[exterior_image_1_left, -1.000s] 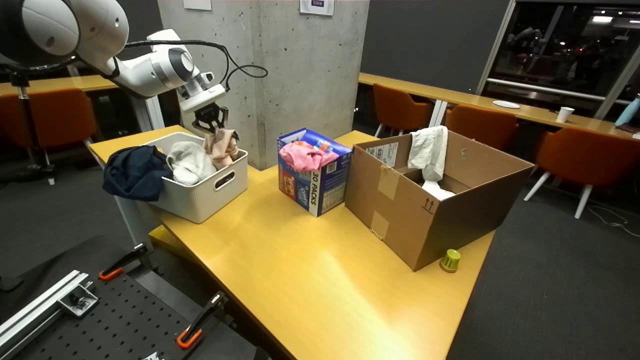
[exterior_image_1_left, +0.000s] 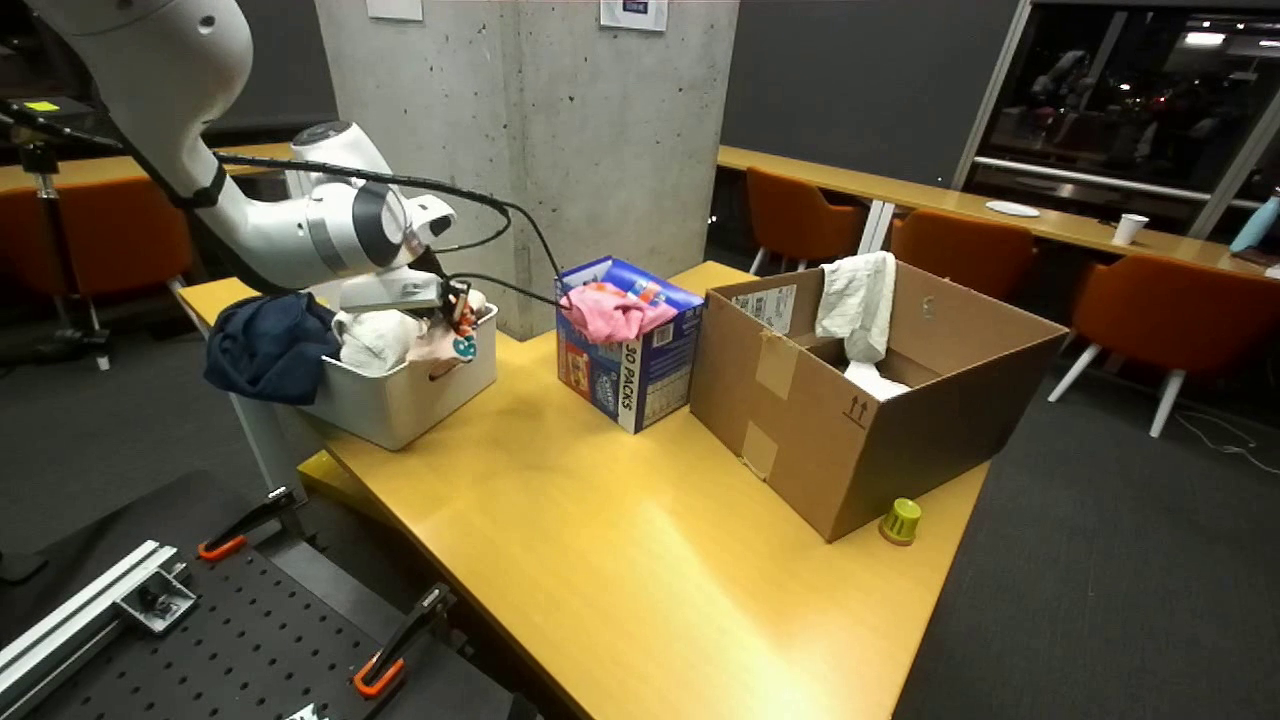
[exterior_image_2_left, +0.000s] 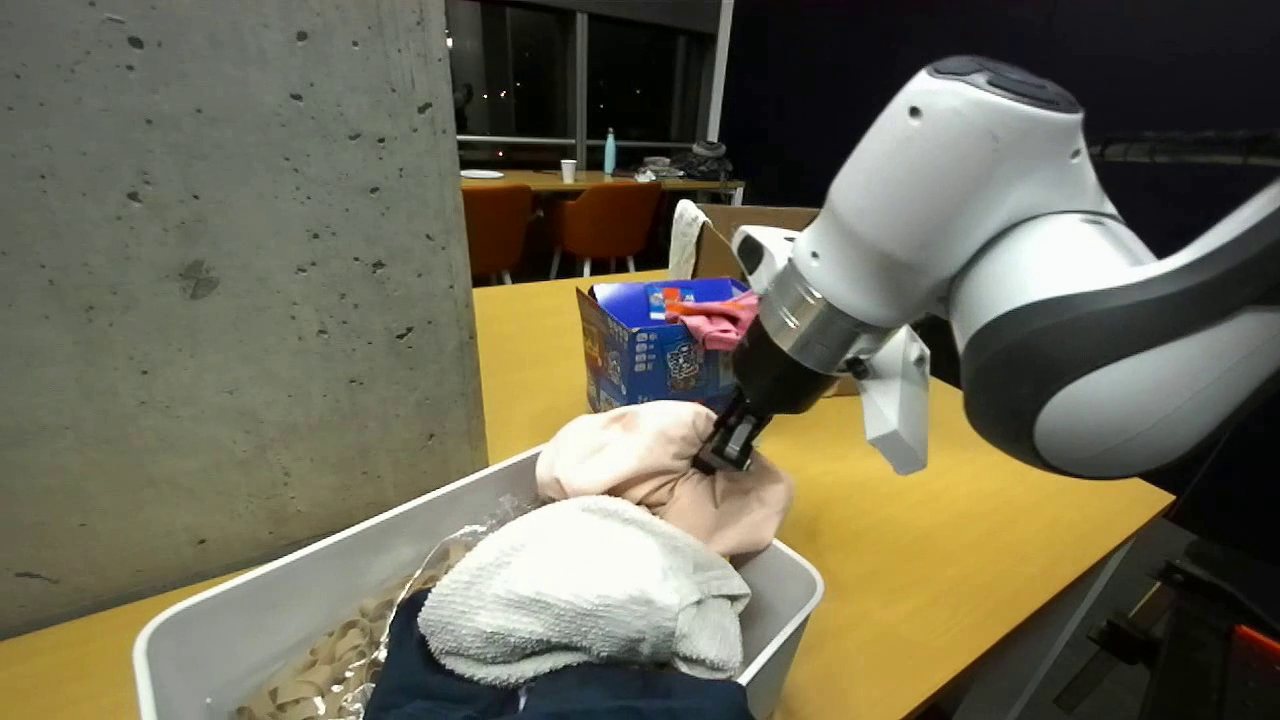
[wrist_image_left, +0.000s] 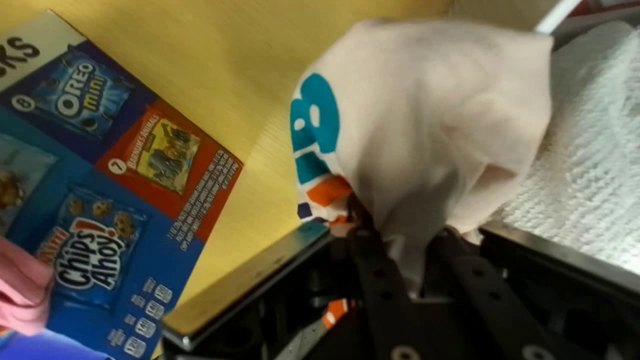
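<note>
My gripper is shut on a pale pink cloth (wrist_image_left: 432, 120) with teal and orange lettering; a fold of it runs between the black fingers. In exterior view 2 the cloth (exterior_image_2_left: 642, 450) drapes over the right-hand end of the light grey bin (exterior_image_2_left: 792, 588), with the gripper (exterior_image_2_left: 720, 462) tilted against it. From exterior view 1, part of the cloth (exterior_image_1_left: 441, 346) hangs over the bin's near right rim. A white towel (exterior_image_2_left: 588, 588) and a navy cloth (exterior_image_1_left: 270, 346) lie in the same bin, the navy one spilling over its edge.
A blue snack box (exterior_image_1_left: 666, 366) with a pink cloth (exterior_image_1_left: 612, 314) over its rim stands beside the bin. Further right is a large cardboard box (exterior_image_1_left: 780, 420) with a white cloth (exterior_image_1_left: 858, 300) over its wall. A green cup (exterior_image_1_left: 900, 521) sits by it. The table's front is clear.
The gripper has come down and tilted over, and the pink cloth has shifted with it so that part now hangs over the bin's near rim and covers the handle slot.
</note>
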